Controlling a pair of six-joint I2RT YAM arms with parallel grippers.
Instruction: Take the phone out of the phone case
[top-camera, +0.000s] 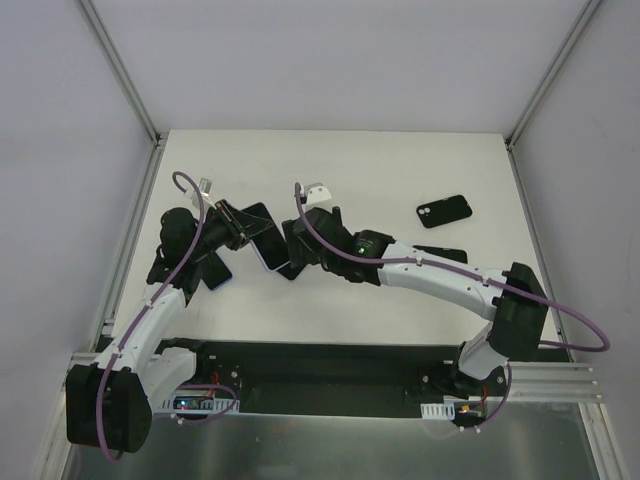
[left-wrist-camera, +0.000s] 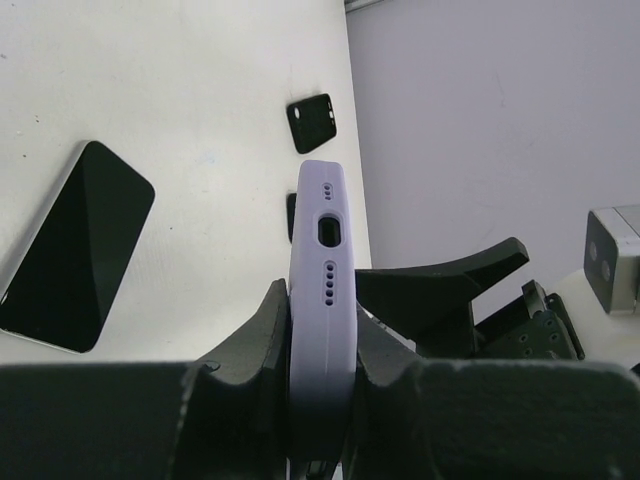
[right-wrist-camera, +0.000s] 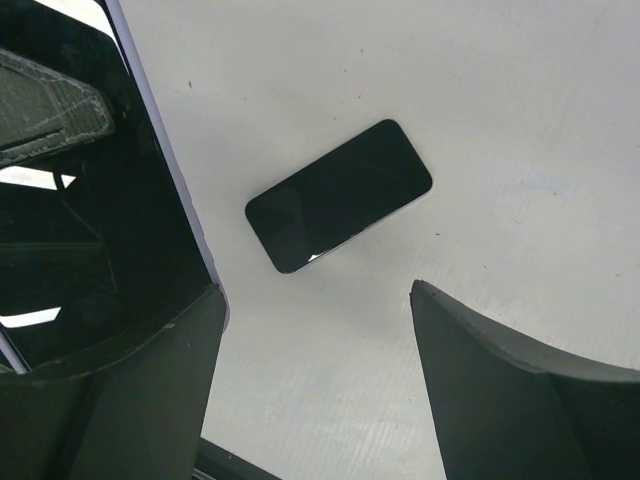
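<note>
My left gripper (top-camera: 245, 226) is shut on a black-screened phone in a lavender case (left-wrist-camera: 323, 215), holding it tilted above the table. In the left wrist view the case's edge faces the camera, with a slot and several small holes. My right gripper stands open beside it, nothing visible between its fingers. The phone's dark screen (right-wrist-camera: 95, 200) fills the upper left of the right wrist view, and its lower corner meets the left finger (right-wrist-camera: 190, 345); whether they touch, I cannot tell. The phone's upper part is partly covered by the left fingers in the top view.
On the table below lies a black phone (right-wrist-camera: 338, 195). Another dark phone (top-camera: 215, 271) is beside the left arm. Two dark items, a black case (top-camera: 444, 211) and a flat piece (top-camera: 441, 254), lie at the right. The table's back middle is clear.
</note>
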